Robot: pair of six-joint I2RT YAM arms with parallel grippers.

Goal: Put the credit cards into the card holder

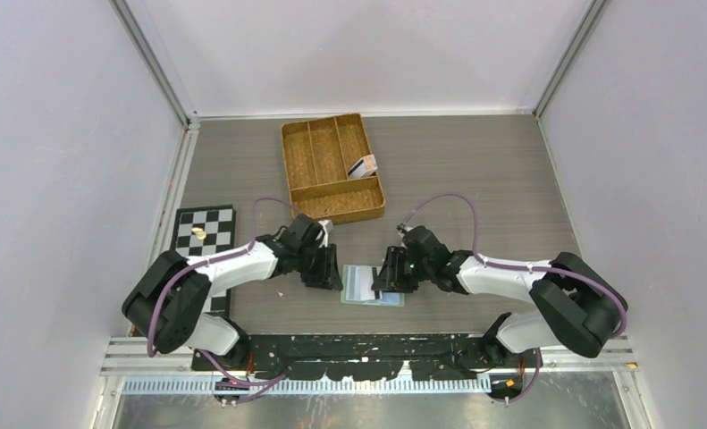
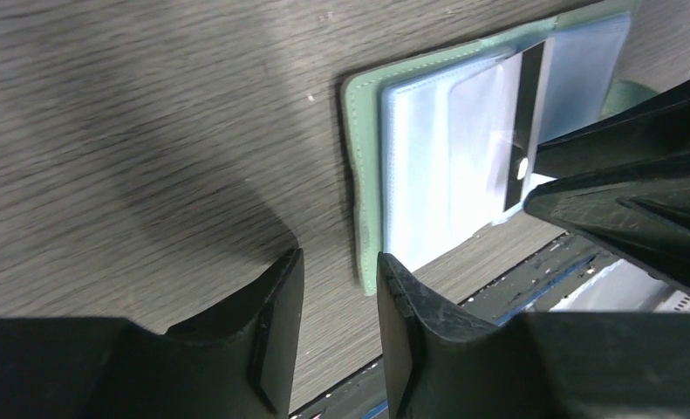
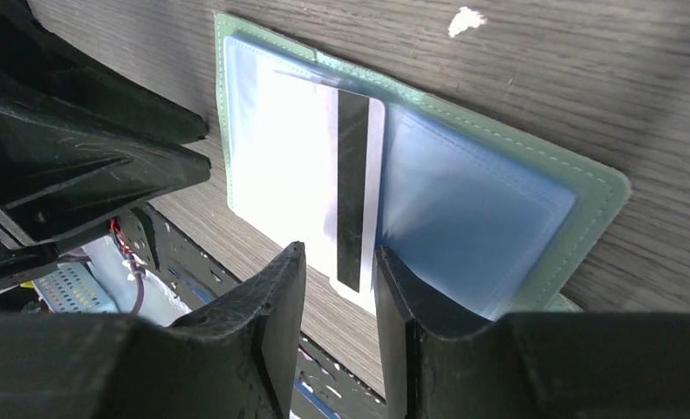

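Observation:
The pale green card holder (image 1: 345, 297) lies open and flat on the table between both arms. A white card with a black stripe (image 3: 352, 188) sits in its left clear pocket, the striped end sticking out toward the middle. The right pocket (image 3: 472, 205) looks empty. My left gripper stands open just off the holder's left edge, with nothing between its fingers. Over the card's striped end hovers my right gripper, also open, its fingers apart and not closed on the card.
A brown wicker tray (image 1: 332, 186) with compartments stands at the back, a white stack of cards (image 1: 363, 167) leaning in its right compartment. At the left lies a checkered board (image 1: 208, 217), partly under the left arm. The table's right rear is clear.

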